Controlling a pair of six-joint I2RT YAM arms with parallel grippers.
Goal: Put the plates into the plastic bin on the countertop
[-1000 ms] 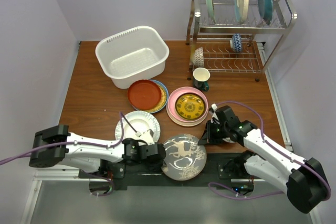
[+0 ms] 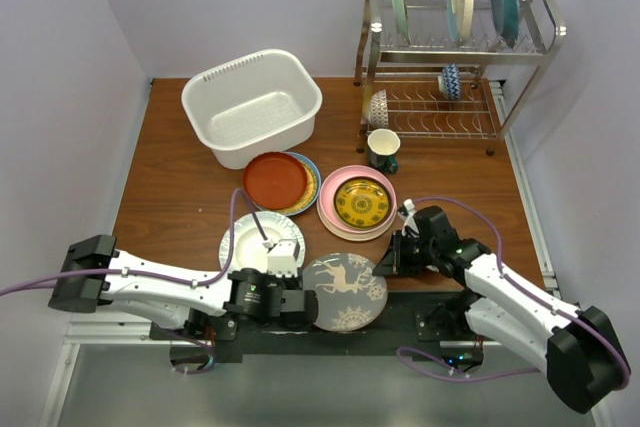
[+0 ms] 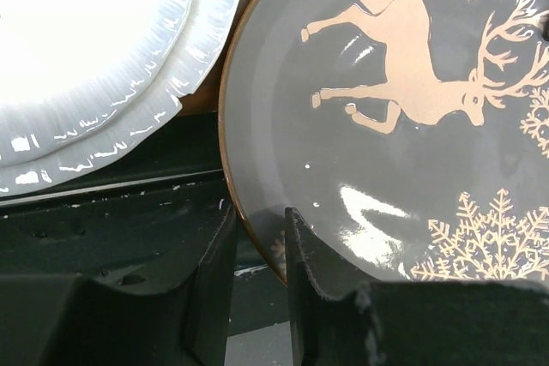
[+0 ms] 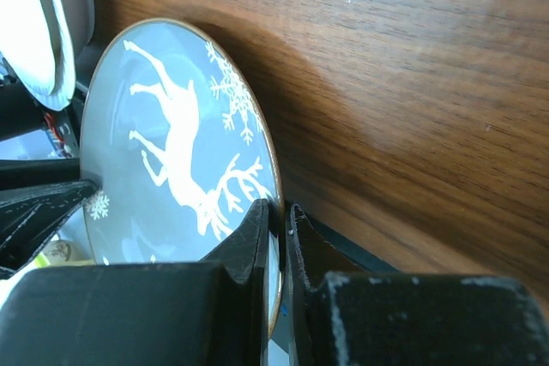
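A grey plate with a tan reindeer and snowflakes [image 2: 345, 292] hangs tilted at the counter's front edge. My right gripper is shut on its rim, one finger on each face. At the opposite side, my left gripper stands open, with the plate's brown rim passing between its fingertips; contact cannot be told. The empty white plastic bin [image 2: 210, 147] sits at the back left. White plates [image 2: 232, 237] lie partly under the left arm. A red-brown plate [image 2: 275, 181] overlaps a blue-rimmed one [image 2: 312, 193]. A small yellow plate [image 2: 362, 203] rests on pink plates [image 2: 328, 209].
A metal dish rack [image 2: 372, 52] at the back right holds several upright plates and cups. A dark green and cream mug [image 2: 383, 150] stands before it. Bare wooden counter [image 2: 165, 162] shows left of the plates.
The reindeer plate has shifted slightly left and toward the back. The left arm has moved. The right arm has barely moved.
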